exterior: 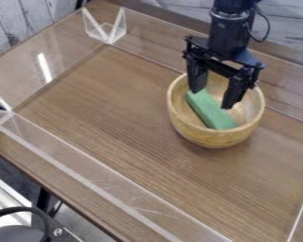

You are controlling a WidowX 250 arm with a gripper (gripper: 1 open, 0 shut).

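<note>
A round wooden bowl (189, 130) holds a long green object (212, 112) lying diagonally inside it. My black gripper (220, 87) is over the back half of the bowl, open, with its fingers spread apart above the upper end of the green object. Part of the bowl's back rim and interior is hidden behind the gripper.
The wooden tabletop (84, 113) is mostly clear to the left and in front. A clear angular object (106, 24) sits at the back left. A black cable or equipment (22, 227) lies at the lower left edge.
</note>
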